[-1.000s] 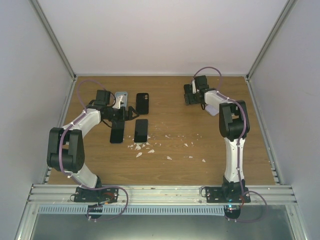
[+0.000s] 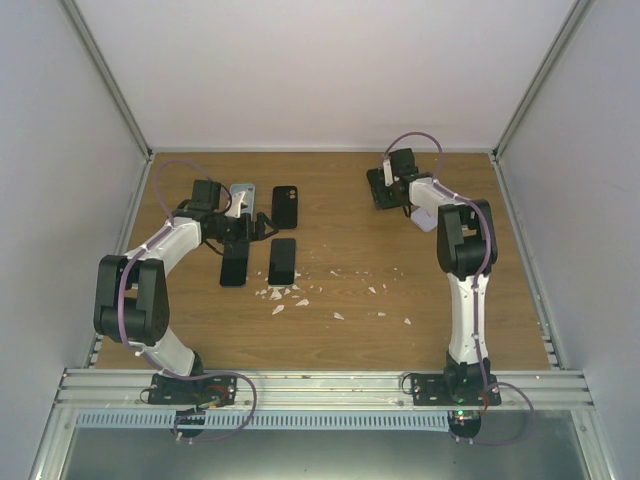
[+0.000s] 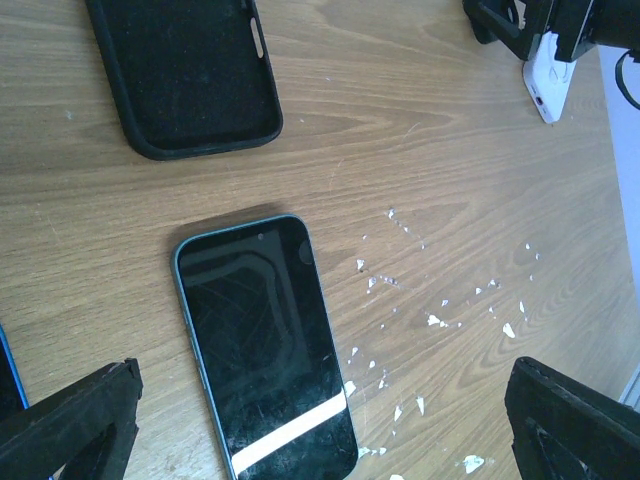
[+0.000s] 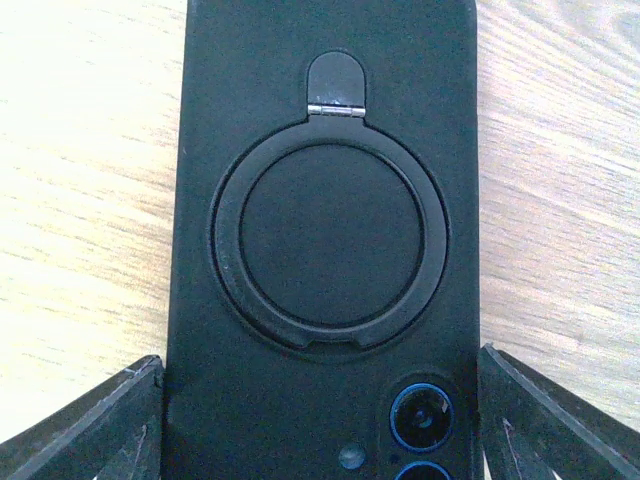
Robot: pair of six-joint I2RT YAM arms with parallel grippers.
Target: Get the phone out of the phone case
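Face down at the back right lies a black phone case [image 2: 379, 190] with a ring stand on its back, camera lenses showing through it in the right wrist view [image 4: 330, 235]. My right gripper straddles it near the camera end, one finger [image 4: 135, 400] close against each long side; whether they press is unclear. Over the left part of the table, my left gripper stands open and empty. Below it lies a phone [image 3: 265, 340] with a dark screen and blue edge, apart from an empty black case [image 3: 190, 70].
Another dark phone [image 2: 234, 264] and a light blue item [image 2: 243, 192] lie at the left, partly under the left arm. A pale phone-like object [image 2: 424, 219] lies beside the right arm. White scraps [image 2: 279, 309] dot the table's middle; its front is mostly clear.
The right gripper has shifted very slightly around the black case in the top view, and a bit more of the case shows now. The left arm has stayed still.
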